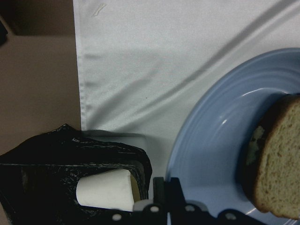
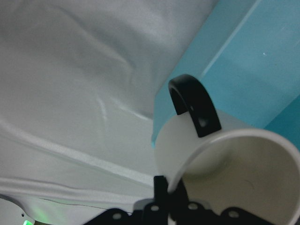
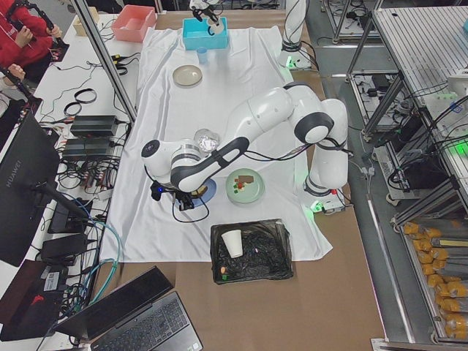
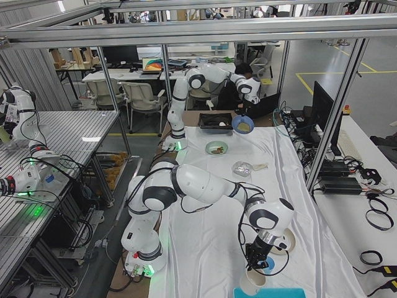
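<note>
My left gripper hangs over the blue plate (image 1: pixel 206 154), beside a thick bread slice (image 1: pixel 276 159) lying on it; whether anything is between its fingers is unclear, and the fingers look nearly closed. My right gripper is shut on the rim of a white mug (image 2: pixel 164 145) with a black handle, held above the edge of a light blue bin (image 2: pixel 253 56). In the camera right view the mug (image 4: pixel 252 284) hangs just under that gripper.
A black-lined tray (image 3: pixel 259 259) holds a white cup (image 3: pixel 232 243). A green plate (image 3: pixel 245 194) with small pieces, a crumpled silver item (image 3: pixel 205 136), a beige plate (image 3: pixel 187 75) and a small blue cup (image 3: pixel 202 55) stand on the white cloth.
</note>
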